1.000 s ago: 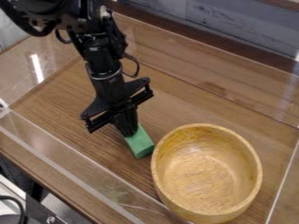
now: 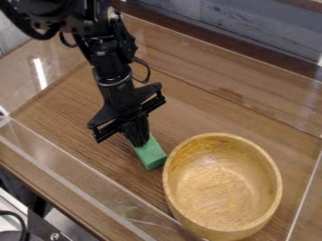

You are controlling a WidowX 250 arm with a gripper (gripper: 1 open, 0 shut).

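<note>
The black gripper (image 2: 134,134) reaches down from the upper left to a small green block (image 2: 149,153) on the wooden table. Its fingertips are at the upper end of the block; the fingers look close together, but whether anything is held between them cannot be made out. The lower part of the block lies visible beside the bowl.
A large yellow bowl (image 2: 221,188) stands at the lower right, just right of the green block. The wooden table (image 2: 239,94) is clear at the upper right and on the left. A black cable lies at the bottom left corner.
</note>
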